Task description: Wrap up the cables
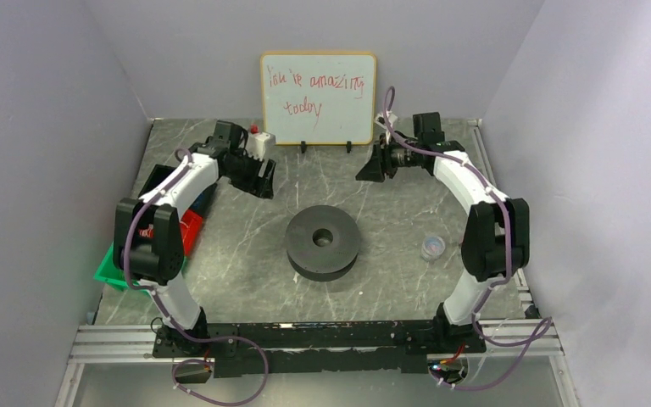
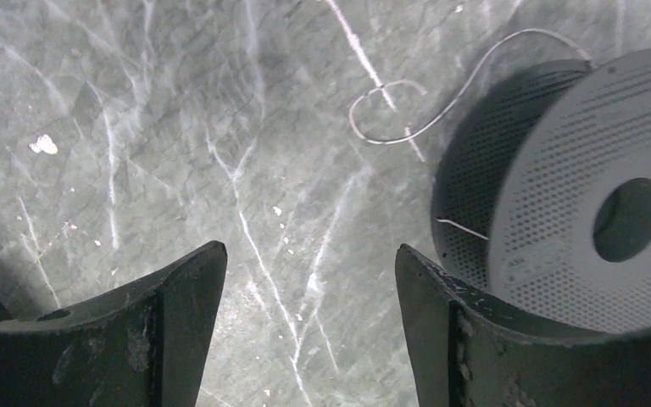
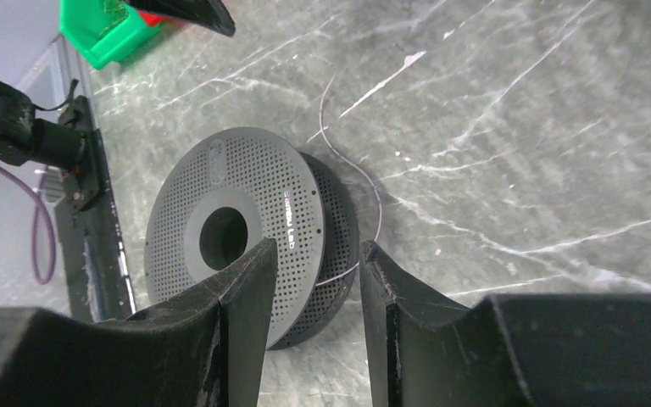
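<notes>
A dark grey spool (image 1: 323, 263) stands on the table's middle, one flange upward. From its hub a thin pale cable (image 2: 462, 91) runs out and ends in a loose hook on the tabletop, seen in the left wrist view. In the right wrist view the cable (image 3: 363, 173) curves away from beside the spool (image 3: 305, 203), and a short stretch crosses the lower flange. Behind and left of the spool, my left gripper (image 1: 264, 179) is open and empty. My right gripper (image 1: 375, 172) hangs behind and right of it, its fingers (image 3: 253, 297) apart with only background between them.
Red (image 1: 191, 229) and green (image 1: 110, 270) bins stand at the left, partly under the left arm. A small clear container (image 1: 432, 248) sits at the right. Against the back wall leans a whiteboard (image 1: 319, 119). Bare tabletop surrounds the spool.
</notes>
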